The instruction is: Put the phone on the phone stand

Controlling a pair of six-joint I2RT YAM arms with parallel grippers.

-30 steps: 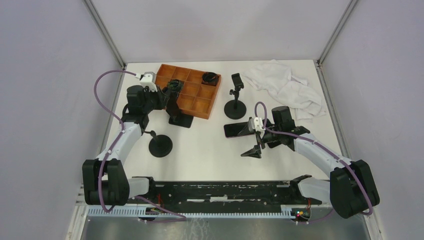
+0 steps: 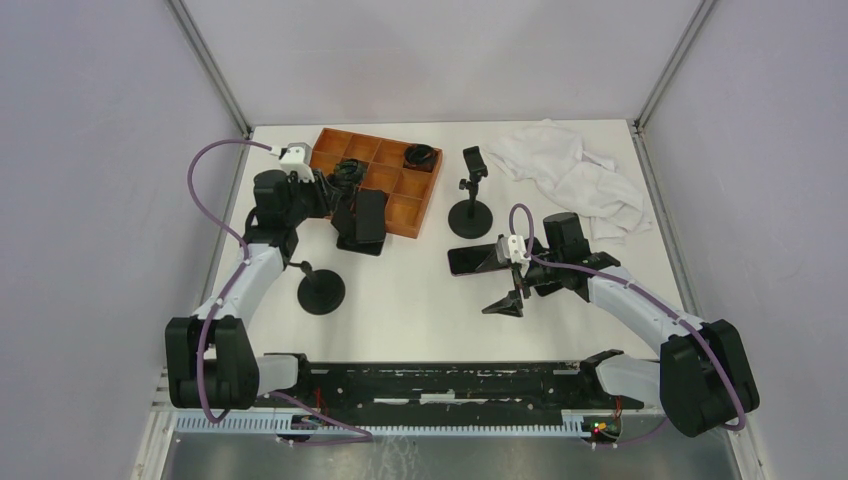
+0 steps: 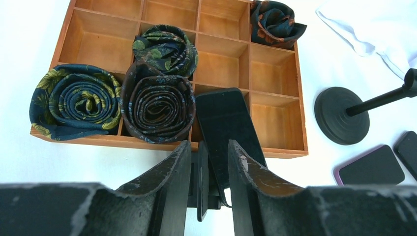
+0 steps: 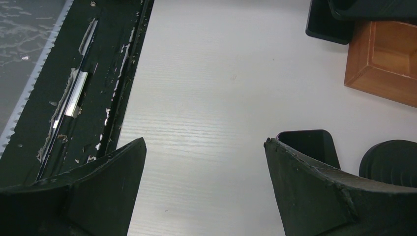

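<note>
A black phone (image 3: pixel 226 132) rests leaning on a black stand (image 3: pixel 199 182) in front of the wooden compartment box; in the top view the phone (image 2: pixel 370 213) appears beside my left gripper (image 2: pixel 325 190). In the left wrist view the fingers of my left gripper are part open around the stand and the phone's edge, with no clear grip on the phone. My right gripper (image 2: pixel 505 296) hovers over the front right of the table, open with nothing between its fingers.
The box (image 3: pixel 273 123) holds several rolled ties. A round-based stand (image 2: pixel 470 215) stands at the back centre, another (image 2: pixel 322 293) at front left. A phone (image 2: pixel 468 258) lies centre right, beside a white cloth (image 2: pixel 570 175) farther back. The front centre is clear.
The phone near my left gripper has tilted to the right, showing more of its face over the stand's base in the top view. The right arm is unmoved.
</note>
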